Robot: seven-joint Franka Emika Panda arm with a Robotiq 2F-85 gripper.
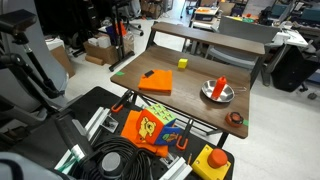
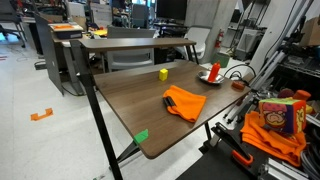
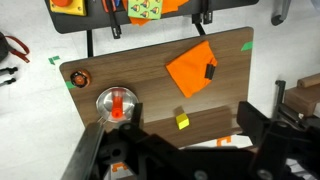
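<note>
My gripper shows at the bottom of the wrist view, its dark fingers wide apart and open above the wooden table (image 3: 150,84), holding nothing. Below it on the table lies an orange cloth (image 3: 188,72) with a small black object (image 3: 209,72) on its edge. A yellow block (image 3: 182,121) sits apart from the cloth. In the metal bowl (image 3: 104,105) a red object (image 3: 117,100) stands, upright in exterior view 1. A small round orange thing (image 3: 80,78) with a black top is near the table's corner.
A colourful box (image 1: 150,125) and more orange cloth stand beyond the table's edge, by coiled black cables (image 1: 105,150). A yellow box with a red button (image 1: 216,158) is at the front right. A raised shelf (image 2: 130,42) runs along the table's back. The middle of the tabletop is clear.
</note>
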